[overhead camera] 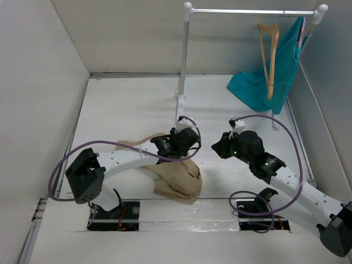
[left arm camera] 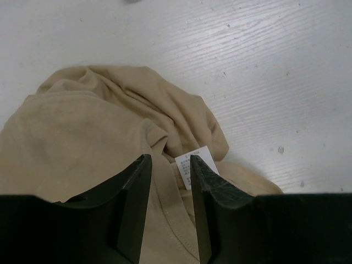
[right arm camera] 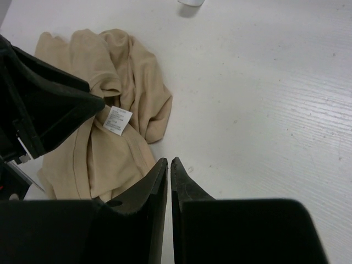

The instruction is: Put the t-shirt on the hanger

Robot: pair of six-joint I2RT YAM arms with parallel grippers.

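The tan T-shirt [overhead camera: 179, 181] lies crumpled on the white floor, a white label [left arm camera: 192, 165] showing among its folds. My left gripper hangs over the shirt near that label, its fingers apart and cloth visible below them; in the right wrist view it reaches in from the left. My right gripper is over bare floor right of the shirt; its fingertips sit close together with a narrow gap, nothing seen between them. The wooden hanger [overhead camera: 271, 60] hangs from the rail at the back right.
A white rail [overhead camera: 247, 12] on posts spans the back. A teal cloth [overhead camera: 280, 77] hangs at the right end and rests on the floor. The floor between shirt and rail is largely clear; walls bound both sides.
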